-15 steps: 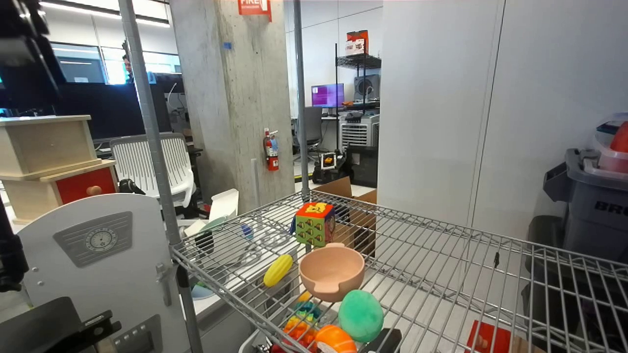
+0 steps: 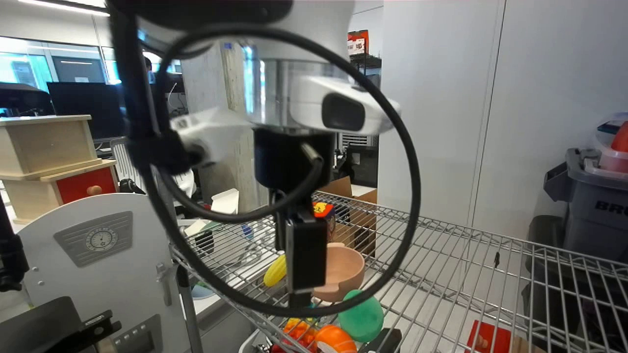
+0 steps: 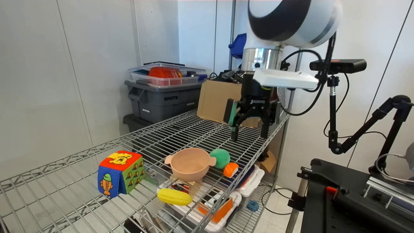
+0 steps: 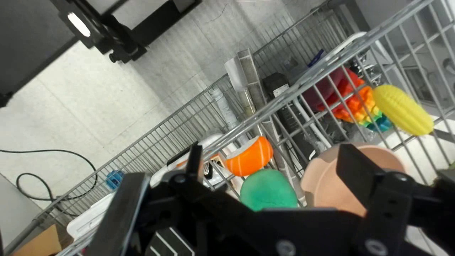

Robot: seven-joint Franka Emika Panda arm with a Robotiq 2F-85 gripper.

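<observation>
My gripper [image 3: 250, 136] hangs open above the wire shelf, with nothing between its fingers. In exterior view 2 a pink bowl [image 3: 190, 164] rests on the shelf to the left of and below the fingers. Beside the bowl are a green ball [image 3: 220, 158] and an orange slice-shaped toy [image 3: 231, 169]. A yellow corn toy [image 3: 174, 196] lies nearer the front edge. The soft picture cube [image 3: 120, 172] stands farther left. From the wrist, the orange toy [image 4: 249, 157] and green ball [image 4: 267, 190] appear between the spread fingers; the bowl [image 4: 354, 179] is partly covered by one finger.
The wire shelf [image 3: 93, 155] has free room at its left end. A cardboard box [image 3: 219, 101] and grey bins [image 3: 167, 105] stand behind it. A black camera arm [image 3: 363, 124] is mounted to the right. Bins and loose items sit on the level below.
The toys and bowl look unmoved.
</observation>
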